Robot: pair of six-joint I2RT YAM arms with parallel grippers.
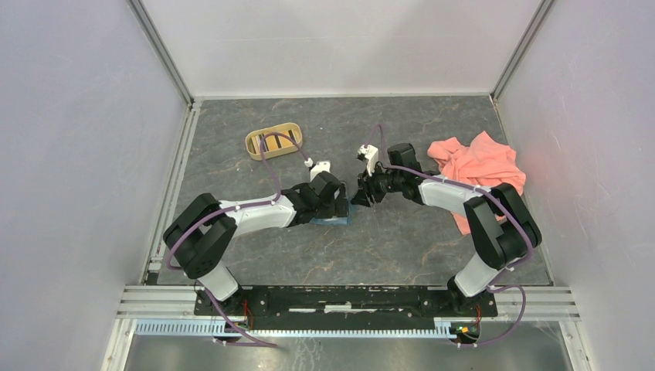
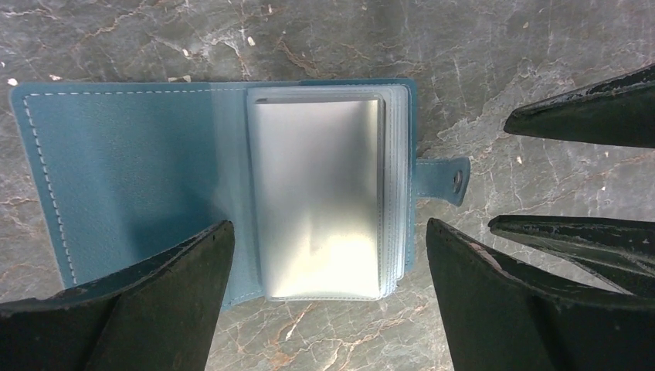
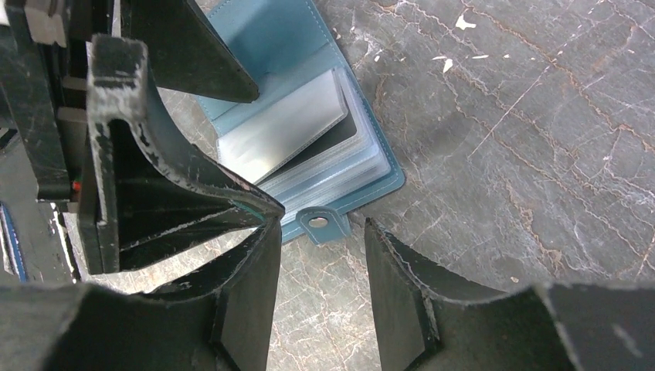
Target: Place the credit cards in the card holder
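A blue card holder lies open on the grey table, its stack of clear sleeves on the right half and a snap tab sticking out at that side; it shows also in the right wrist view (image 3: 256, 35). My left gripper (image 1: 338, 202) is open above it, fingers spread across the holder's lower part, holding nothing. My right gripper (image 1: 361, 195) is just right of the holder, finger part open, fingertips either side of the tab, seen from above in its wrist view.
A tan tray (image 1: 255, 152) with cards stands at the back left. A pink cloth (image 1: 479, 166) lies crumpled at the right. The front of the table and back centre are clear.
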